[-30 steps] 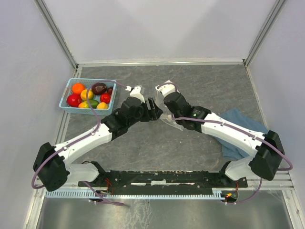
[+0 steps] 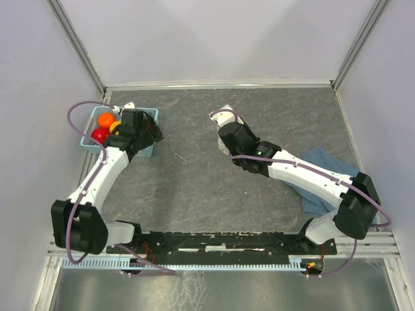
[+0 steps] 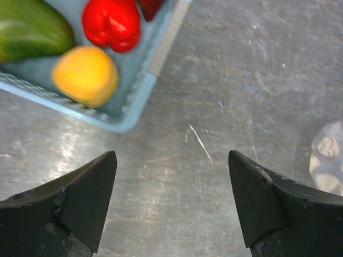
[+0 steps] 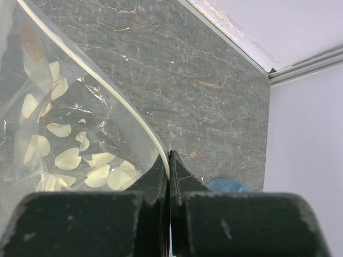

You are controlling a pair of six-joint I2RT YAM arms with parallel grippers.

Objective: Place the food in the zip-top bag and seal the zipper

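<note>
My right gripper is shut on the rim of the clear zip top bag (image 4: 69, 134), which hangs open with pale petal-like prints. In the top view it is at the centre, mostly behind the right arm. My left gripper stands open over the food basket (image 3: 136, 104) at the left, empty between its fingers. In the left wrist view a red pepper (image 3: 112, 27), a yellow fruit (image 3: 86, 75) and a green item (image 3: 32, 32) lie in the basket. In the top view an orange (image 2: 106, 120) and red fruit (image 2: 100, 135) show.
A blue cloth (image 2: 324, 162) lies on the right of the table. White walls border the sides and back. The middle front of the table is clear.
The left arm has swung left from beside the bag to over the food basket. The right arm has moved slightly with the bag.
</note>
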